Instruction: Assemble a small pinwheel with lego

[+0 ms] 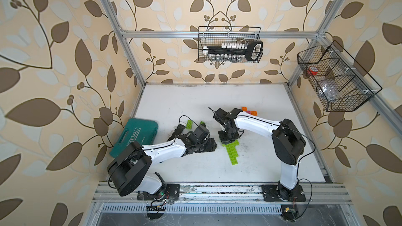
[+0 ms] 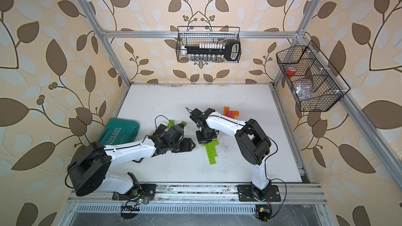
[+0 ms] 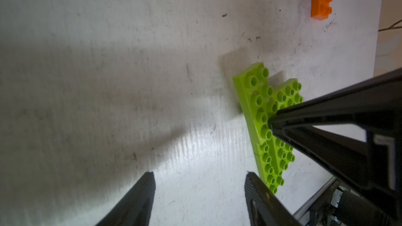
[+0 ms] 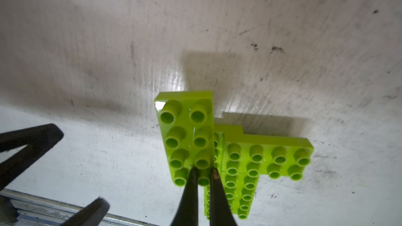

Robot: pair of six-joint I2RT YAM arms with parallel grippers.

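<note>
A green assembly of joined flat bricks [image 1: 232, 154] lies on the table [image 2: 159, 96] at centre front. In the right wrist view my right gripper holds a separate green plate just above its edge, gripping it at its near end, its tips among the studs. My left gripper is open over bare table just left of the green bricks, nothing between its fingers. An orange piece with a pink centre [image 2: 229, 113] lies behind the right arm. Small green bricks [image 1: 189, 124] lie behind the left gripper.
A teal case [image 2: 117, 131] sits at the left edge. Wire baskets [image 1: 229, 46] hang on the back and right walls. The back of the table is clear. Both grippers are close together at the middle.
</note>
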